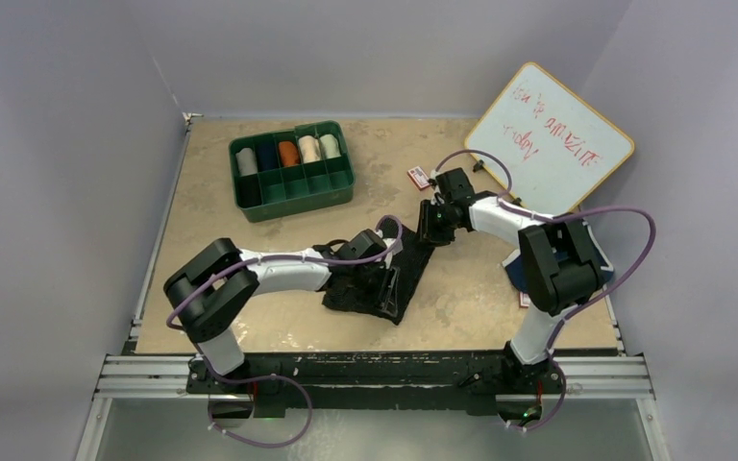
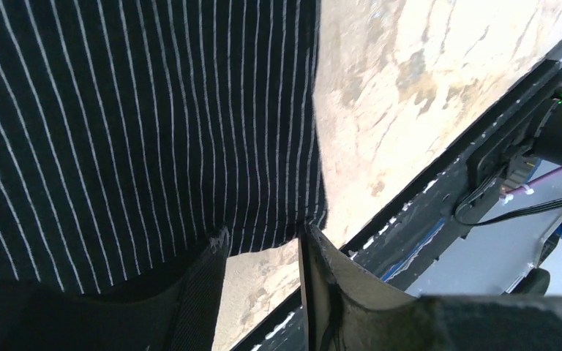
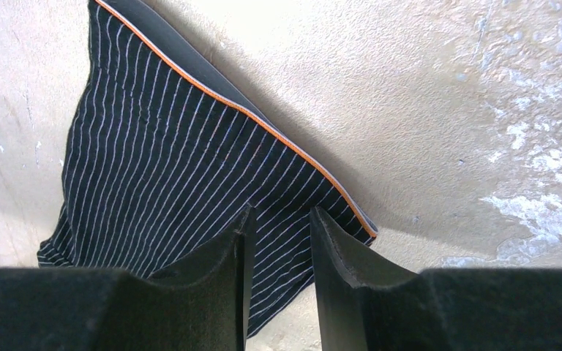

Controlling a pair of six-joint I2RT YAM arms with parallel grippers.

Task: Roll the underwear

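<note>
The underwear, dark with thin pale stripes, lies spread on the table, its body (image 1: 413,279) partly under both arms in the top view. At its lower right corner, my left gripper (image 1: 390,298) stands partly open; the cloth's edge (image 2: 263,232) runs between its fingertips in the left wrist view. My right gripper (image 1: 434,229) is over the upper right corner. In the right wrist view, striped cloth (image 3: 154,153) shows between its separated fingers, close to an orange-edged band (image 3: 278,135). Whether they pinch it cannot be made out.
A green divided box (image 1: 298,200) with several rolled cloths in its back row stands at the back left. A whiteboard (image 1: 553,139) leans at the back right, with a small red-and-white card (image 1: 418,178) near it. A blue cloth (image 1: 516,271) lies by the right arm. The left table area is otherwise clear.
</note>
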